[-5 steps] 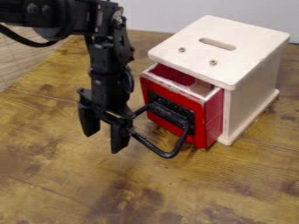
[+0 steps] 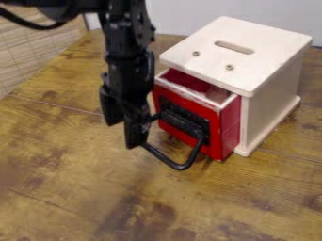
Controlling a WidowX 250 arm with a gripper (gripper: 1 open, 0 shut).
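Note:
A white cabinet (image 2: 270, 89) stands at the right with a red drawer front (image 2: 229, 122) slightly out of it, bearing a black looped handle (image 2: 186, 160). My black gripper (image 2: 128, 120) is low at the left of the drawer, beside the near-left end of the handle, pointing down. Whether its fingers are apart or closed is hard to make out in the dark shape.
The wooden table (image 2: 75, 188) is clear to the left and in front. A woven mat (image 2: 38, 56) lies at the back left, and a white wall runs along the back.
My gripper has shifted slightly up and to the right, toward the drawer, compared with a second ago. The drawer and handle look unchanged.

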